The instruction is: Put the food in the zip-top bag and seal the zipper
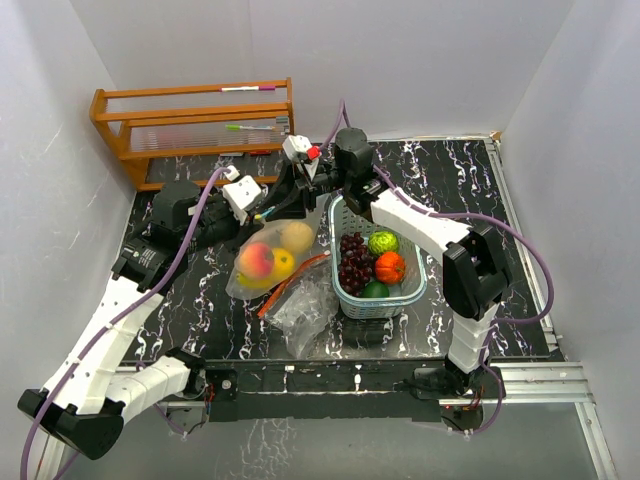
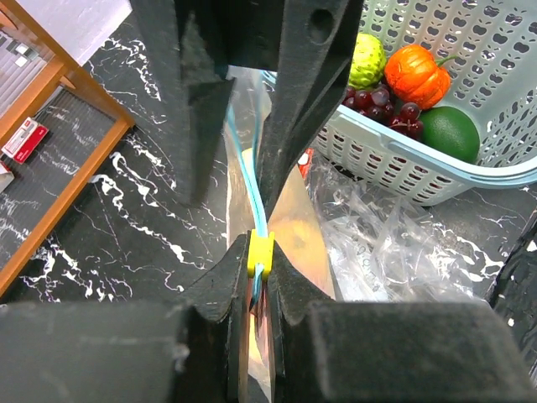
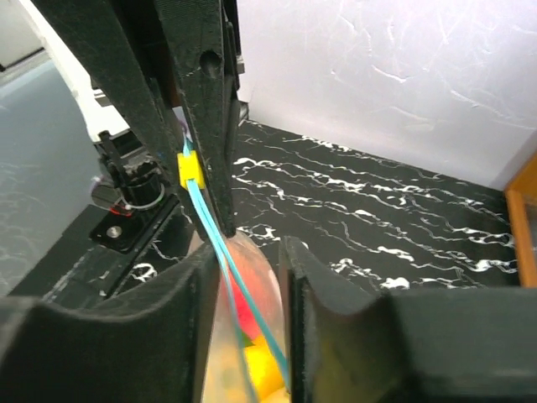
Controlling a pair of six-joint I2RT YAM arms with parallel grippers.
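Observation:
A zip bag (image 1: 262,268) holding peach and yellow fruits hangs below both grippers in the top view. My left gripper is shut on the bag's top edge at the yellow slider (image 2: 260,252) of its blue zipper (image 2: 252,193). My right gripper is part open around the zipper strip, a short way along it from the slider; in the left wrist view its dark fingers straddle the blue strip. Whether they touch it is unclear.
A basket (image 1: 405,296) of grapes, peppers and green fruit stands right of the bag. Loose plastic bags (image 1: 305,320) lie in front. A wooden rack (image 1: 190,85) stands at the back left.

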